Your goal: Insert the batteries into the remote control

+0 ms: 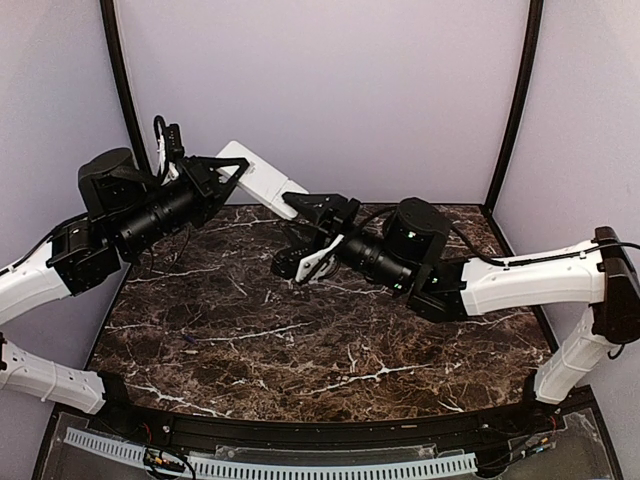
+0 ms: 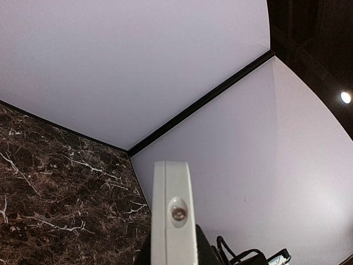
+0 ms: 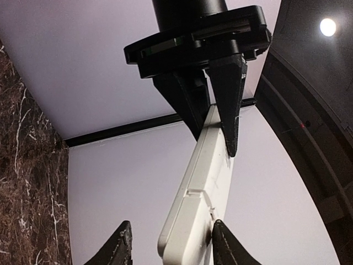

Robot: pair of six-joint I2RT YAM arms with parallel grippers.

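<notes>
A white remote control [image 1: 265,182] hangs tilted above the table, my left gripper [image 1: 232,170] shut on its upper end. In the right wrist view the left gripper's dark fingers [image 3: 226,105] clamp both sides of the remote [image 3: 201,171]. The left wrist view shows the remote [image 2: 172,215] edge-on, with a small round recess on the narrow side. My right gripper is part open around the remote's lower end. Its right-hand finger [image 3: 223,248] lies close against the remote, while a gap separates the left-hand one. No batteries can be seen.
The dark marble table [image 1: 300,350] looks clear below both arms. Pale walls [image 1: 330,90] with black edge strips enclose the workspace. A slotted white strip [image 1: 330,468] runs along the front edge.
</notes>
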